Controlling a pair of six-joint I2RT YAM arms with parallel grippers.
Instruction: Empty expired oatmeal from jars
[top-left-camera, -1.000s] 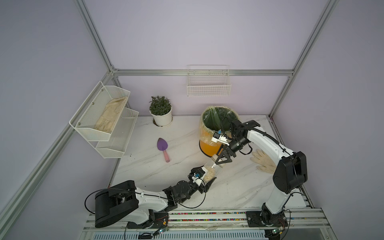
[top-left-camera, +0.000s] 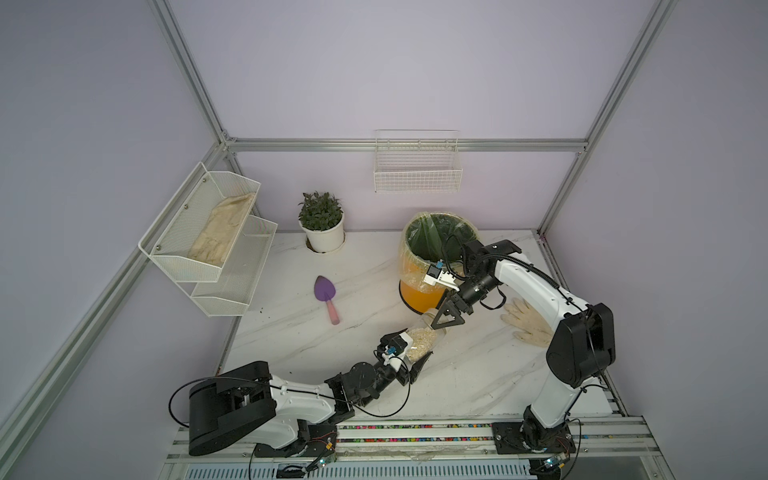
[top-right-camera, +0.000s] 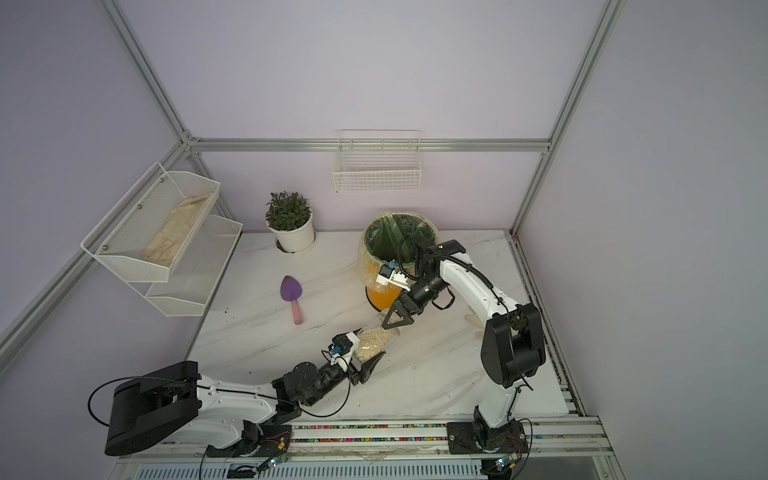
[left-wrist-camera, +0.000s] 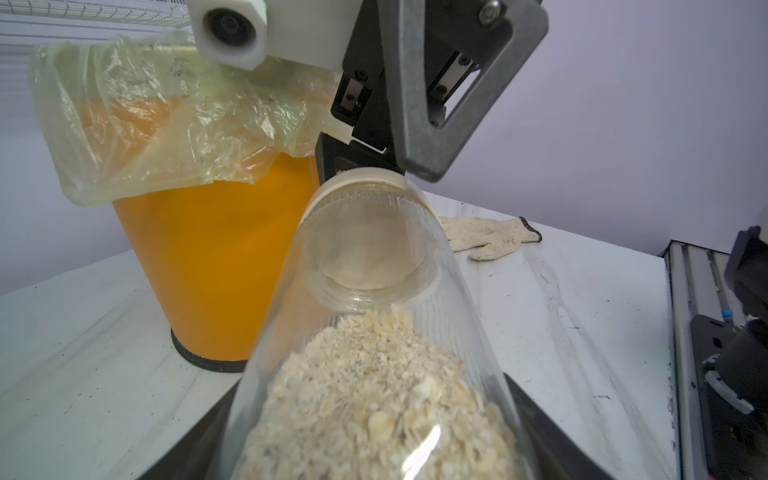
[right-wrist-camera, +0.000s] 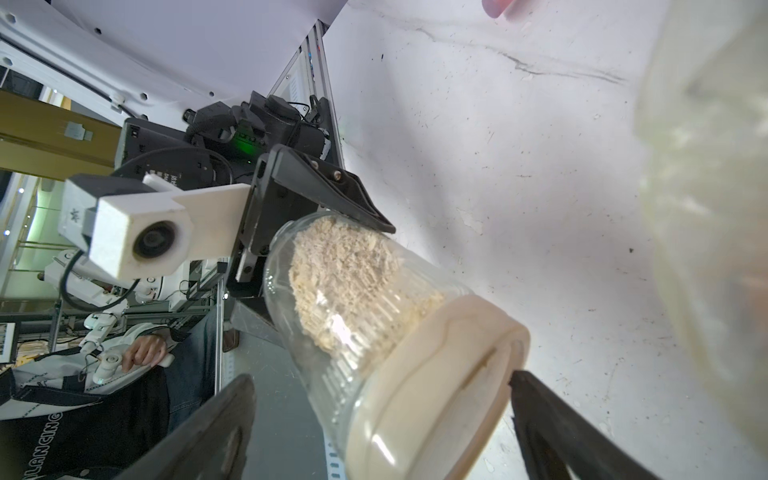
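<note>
A clear jar (left-wrist-camera: 368, 384) partly filled with pale oatmeal (right-wrist-camera: 344, 272) is tilted above the table, its cream-coloured cap end (right-wrist-camera: 436, 384) pointing up toward the bin. My left gripper (top-left-camera: 416, 347) is shut around the jar's lower body. At the cap end, my right gripper stands open, with one finger (right-wrist-camera: 552, 432) on each side of the cap in the right wrist view. Contact between those fingers and the cap cannot be made out. An orange bin (left-wrist-camera: 216, 272) lined with a translucent green bag (top-left-camera: 432, 232) stands just behind the right gripper.
A purple trowel (top-left-camera: 325, 289) lies left of the bin, and a potted plant (top-left-camera: 322, 232) is at the back left. Work gloves (top-left-camera: 528, 321) rest on the right. A white wire rack (top-left-camera: 216, 248) is mounted on the left. The table's front middle is clear.
Very little differs. My right gripper makes slight shifts around the jar's cap end, while the left gripper keeps the jar in nearly the same place.
</note>
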